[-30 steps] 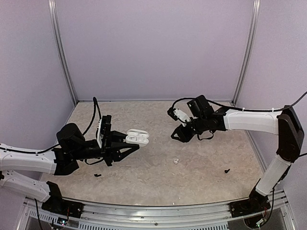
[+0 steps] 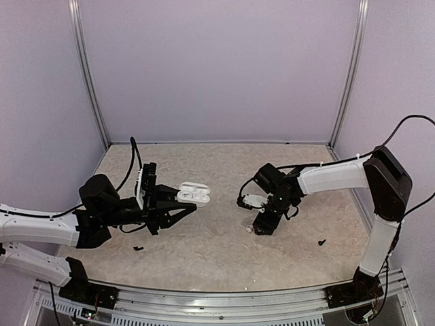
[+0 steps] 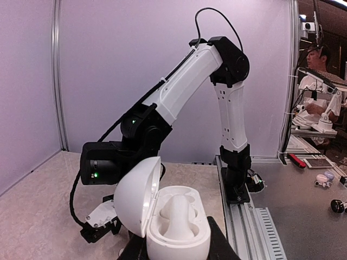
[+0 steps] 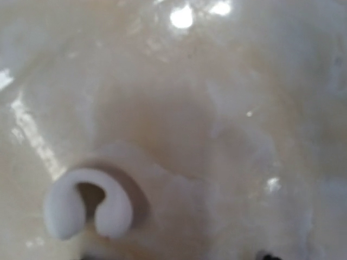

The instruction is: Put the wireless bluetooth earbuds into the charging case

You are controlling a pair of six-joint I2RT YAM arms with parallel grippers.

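The white charging case [image 2: 194, 195] is held up above the table, lid raised, with my left gripper [image 2: 188, 204] shut on it. From the left wrist view the case [image 3: 178, 230] faces upward between the dark fingers, and its wells look empty. A white C-shaped earbud [image 2: 249, 229] lies on the table. Close up in the right wrist view, the same earbud [image 4: 88, 203] sits at lower left. Just right of it in the top view, my right gripper [image 2: 264, 227] is low and pointing down. Only dark tips at the lower edge of the right wrist view show, set wide apart.
Small black pieces lie on the table, one at front left [image 2: 138, 248] and one at right [image 2: 321, 242]. The back and middle of the table [image 2: 204, 159] are clear. A metal rail [image 2: 231, 297] runs along the front.
My right gripper has come down and toward the front, from behind the earbud to beside it. The left arm and the case have stayed almost still.
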